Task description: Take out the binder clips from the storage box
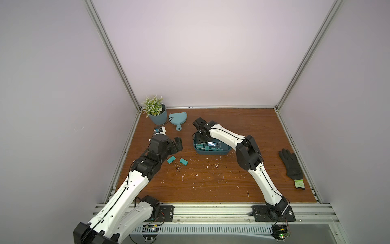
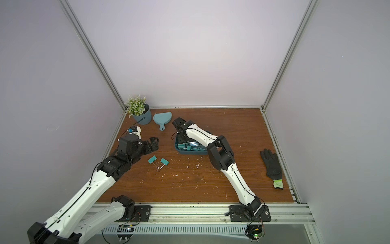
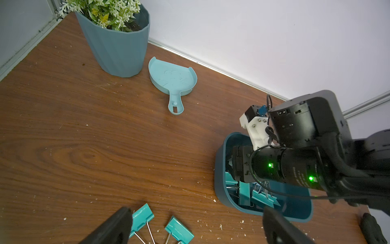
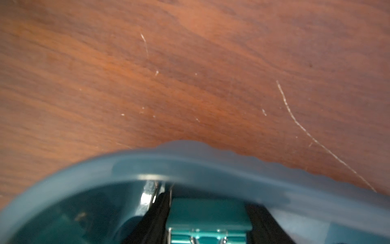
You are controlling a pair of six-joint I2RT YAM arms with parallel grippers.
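Observation:
The dark teal storage box stands mid-table with several teal binder clips inside. In the right wrist view, one binder clip fills the space between the dark fingers of my right gripper, which is shut on it beneath the box's rim. Two more binder clips lie on the table left of the box. Above that area hangs my left gripper, open, its blurred fingers wide apart with nothing gripped.
A potted plant and a light blue dustpan occupy the back left. A dark glove lies at the right edge. Bare table, sprinkled with small debris, extends in front of the box.

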